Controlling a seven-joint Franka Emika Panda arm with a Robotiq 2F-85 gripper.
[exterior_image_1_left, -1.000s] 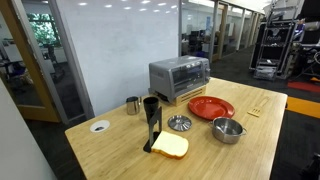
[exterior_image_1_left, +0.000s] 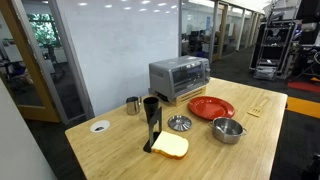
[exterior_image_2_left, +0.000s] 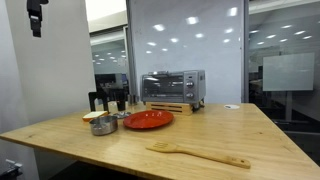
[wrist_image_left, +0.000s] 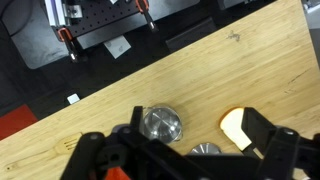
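High above the table, my gripper is open, its two dark fingers wide apart at the bottom of the wrist view. Nothing is held between them. Below lie a metal pot (wrist_image_left: 160, 123) near the left finger and a slice of bread (wrist_image_left: 235, 127) near the right one. A round metal lid (wrist_image_left: 206, 148) shows between the fingers, lower down. The red plate (exterior_image_1_left: 211, 107) rests on the table behind the pot, and part of it is hidden in the wrist view. A wooden spatula (exterior_image_2_left: 200, 154) lies flat near the table's edge.
A silver toaster oven (exterior_image_1_left: 180, 76) stands on a wooden rack at the back, by the white partition. Near the bread stands a tall black object (exterior_image_1_left: 152, 122); a metal cup (exterior_image_1_left: 132, 105) is farther back. Bare tabletop (exterior_image_1_left: 105, 150) shows at the front left.
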